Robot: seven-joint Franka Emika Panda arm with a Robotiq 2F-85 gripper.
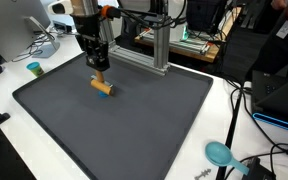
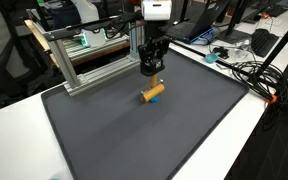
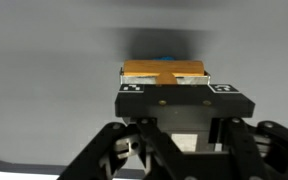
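Note:
A wooden mallet (image 1: 104, 86) with a cylindrical head hangs head-down at the far part of the grey mat (image 1: 124, 128). Its thin handle runs up into my gripper (image 1: 99, 72), which is shut on it. Exterior view 2 has the orange-brown head (image 2: 153, 93) lying at a slant below the gripper (image 2: 153, 74). Close to the head's underside is a small blue object (image 2: 154, 100), mostly hidden; whether the two touch I cannot tell. From the wrist, the head (image 3: 144, 68) spans the space past the fingers, with a sliver of blue behind it.
Around the mallet the mat is otherwise bare. A metal rack (image 2: 102, 75) borders the mat's far side. A green cup (image 1: 35, 69) stands off the mat to the left, and a light-blue round-headed item (image 1: 220, 154) lies at the near right.

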